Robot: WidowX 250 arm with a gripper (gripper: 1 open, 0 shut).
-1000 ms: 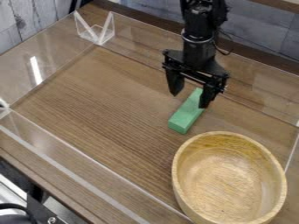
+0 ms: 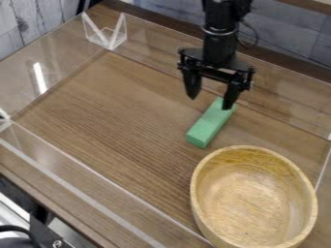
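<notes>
A green bar-shaped object (image 2: 208, 124) lies diagonally on the wooden table (image 2: 104, 116), right of centre. My black gripper (image 2: 210, 89) hangs above and behind it, its two fingers spread apart and open, with nothing seen between them. The right finger reaches down near the bar's upper end; whether it touches the bar cannot be told.
A large pale yellow bowl (image 2: 253, 199) fills the lower right. A white wire-like object (image 2: 106, 31) stands at the back left. The left and middle of the table are otherwise clear. Dark cables lie at the bottom left edge.
The gripper has risen slightly from over the green bar and its fingers appear turned. The green bar has stayed in place.
</notes>
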